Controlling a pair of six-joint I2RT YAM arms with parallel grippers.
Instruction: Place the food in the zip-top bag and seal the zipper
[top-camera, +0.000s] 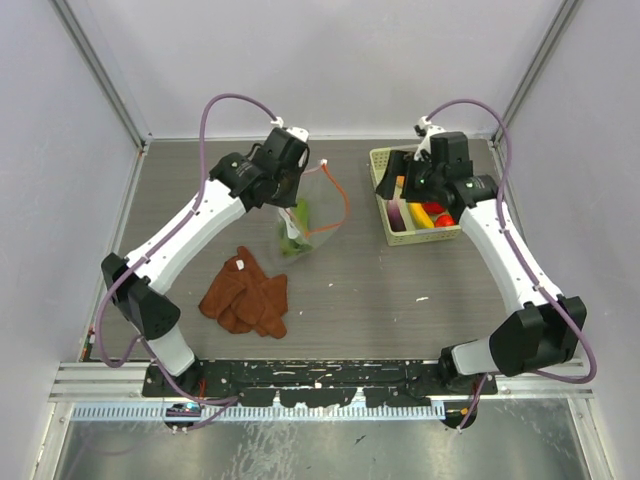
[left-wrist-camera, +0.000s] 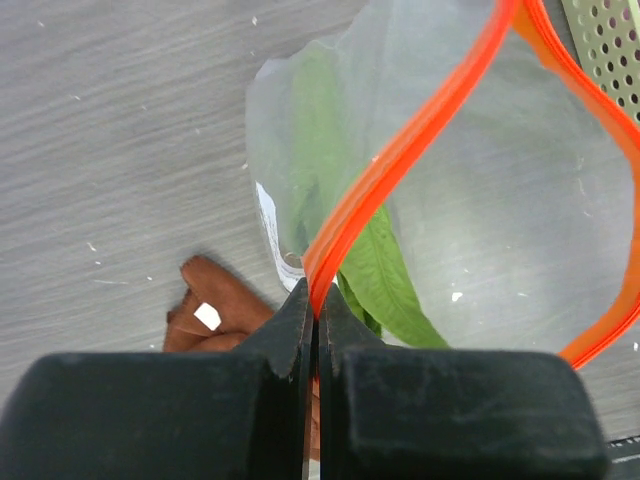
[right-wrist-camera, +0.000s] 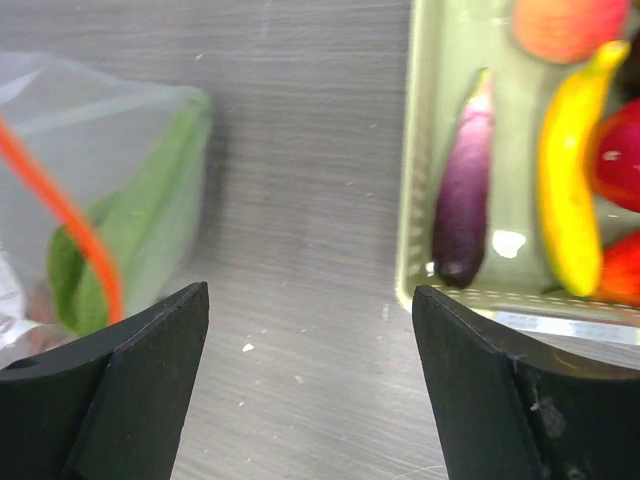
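Observation:
The zip top bag (top-camera: 320, 230) hangs open with green produce (left-wrist-camera: 380, 280) inside. My left gripper is shut on its orange zipper edge (left-wrist-camera: 405, 140). My right gripper stands open over the table beside the green food basket (top-camera: 445, 235), in which an eggplant (right-wrist-camera: 462, 190), a banana (right-wrist-camera: 568, 180) and red items (right-wrist-camera: 620, 160) lie. In the right wrist view the bag shows at the left, apart from the fingers.
A crumpled brown cloth (top-camera: 245, 295) lies at the front left of the table. The wooden surface (top-camera: 370, 300) in front of the basket is clear.

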